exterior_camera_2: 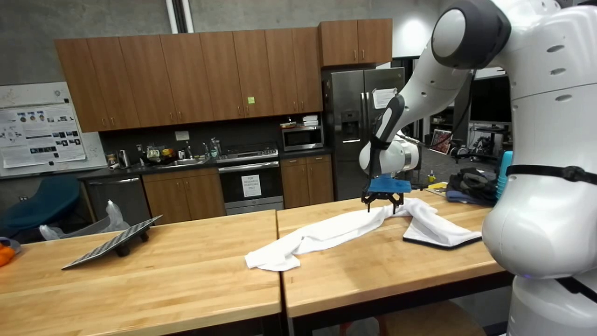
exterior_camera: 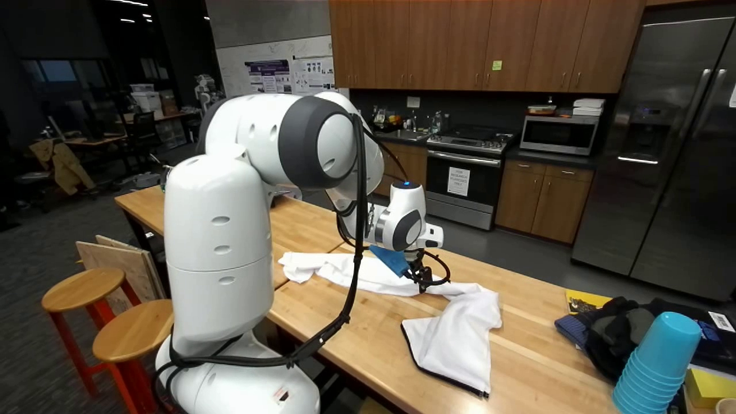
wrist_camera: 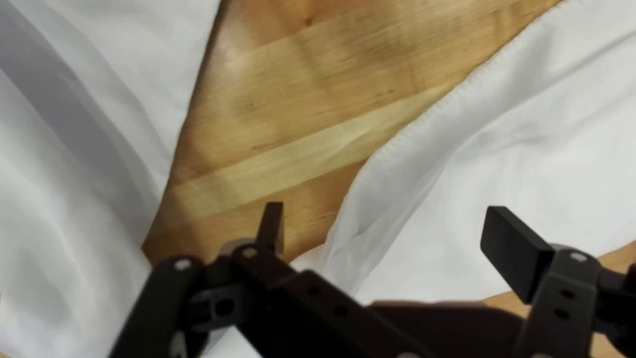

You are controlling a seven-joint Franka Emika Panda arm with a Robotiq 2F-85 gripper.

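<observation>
A white cloth (exterior_camera: pixel 459 331) with a dark edge lies twisted and bent across the table, its long strip (exterior_camera_2: pixel 330 232) reaching to the left in exterior view 2. Over its middle, my gripper (exterior_camera_2: pixel 381 210) points down with its fingers apart. Seen from the wrist, bare wood shows between two stretches of cloth (wrist_camera: pixel 513 161). One black finger (wrist_camera: pixel 271 229) is over the wood beside the cloth's edge, and the other finger (wrist_camera: pixel 513 250) is over the white fabric. Nothing is gripped; whether the fingertips touch the cloth cannot be told.
Stacked blue cups (exterior_camera: pixel 655 365) and a heap of dark clothing (exterior_camera: pixel 614 328) occupy the table's right end in exterior view 1. A tilted dark panel (exterior_camera_2: pixel 117 243) stands on the other table. Bare wood (exterior_camera_2: pixel 347 274) lies in front of the cloth.
</observation>
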